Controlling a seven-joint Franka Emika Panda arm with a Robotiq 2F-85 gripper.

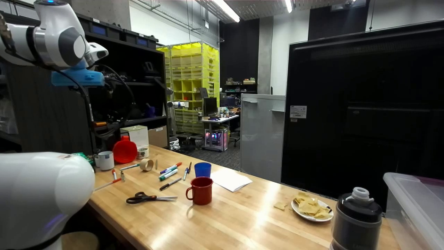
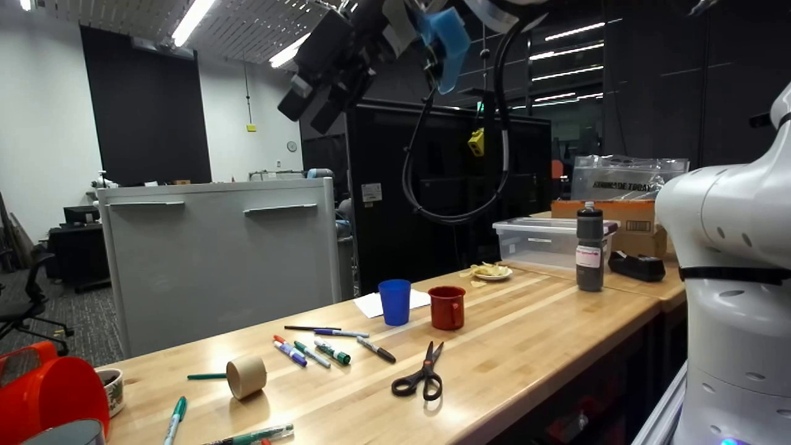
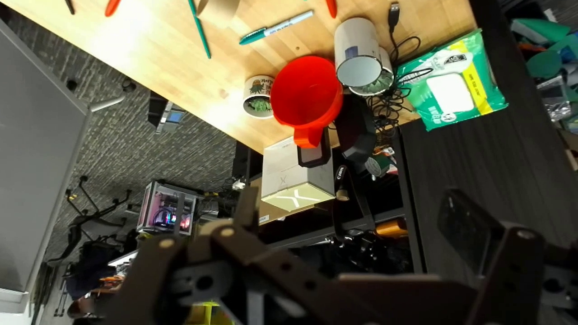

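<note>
High above the table's far-left end, my gripper [image 2: 311,112] is open with nothing between its fingers; in the wrist view the gripper has its fingers wide apart. Against the dark shelf in exterior view 1 its fingers are hard to make out. A tan tape roll [image 1: 146,165] stands on its edge among the pens, well away from my gripper; the same roll [image 2: 246,377] shows its open side in exterior view 2. Only part of the tape roll [image 3: 219,10] shows at the wrist view's top edge.
Nearby are a red container [image 3: 306,95], a small pot [image 3: 258,97] and a pale mug [image 3: 357,51]. Scissors [image 1: 145,198], a dark red mug [image 1: 202,191], a blue cup [image 1: 202,169] and a plate of chips [image 1: 310,207] stand further along. The front middle is clear.
</note>
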